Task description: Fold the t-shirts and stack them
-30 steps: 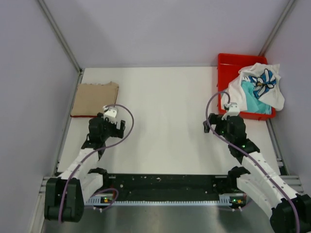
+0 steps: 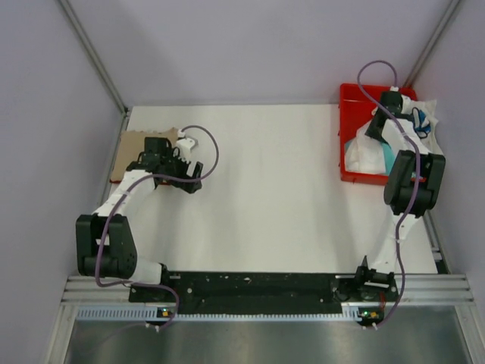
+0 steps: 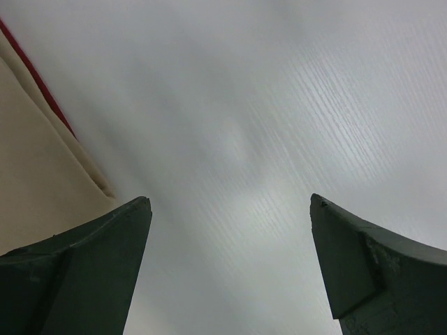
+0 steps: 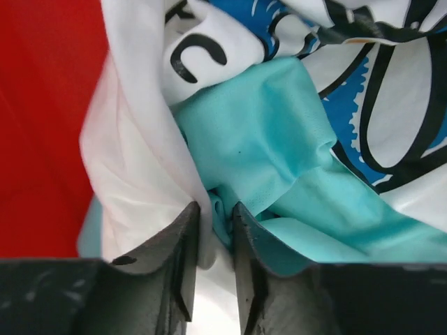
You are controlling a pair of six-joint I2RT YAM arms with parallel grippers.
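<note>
Crumpled T-shirts fill the red bin at the back right: a white one (image 4: 136, 139), a turquoise one (image 4: 258, 132) and a white one with blue and black print (image 4: 412, 105). Down among them is my right gripper, its fingertips a narrow gap apart. A fold of white cloth runs between them, beside turquoise fabric; whether it is pinched does not show. At the back left lies a flat, folded tan shirt (image 3: 35, 160) with a dark red edge under it. My left gripper stands wide open at its right side, nothing between the fingers.
The red bin (image 2: 353, 114) has its bare floor and wall showing on the left. Between the two arms the white table (image 2: 258, 189) is clear. A grey wall (image 2: 265, 53) runs behind the table.
My right arm has swung from the table in front of the bin back into the shirts. The left gripper has moved back to the tan stack's right side.
</note>
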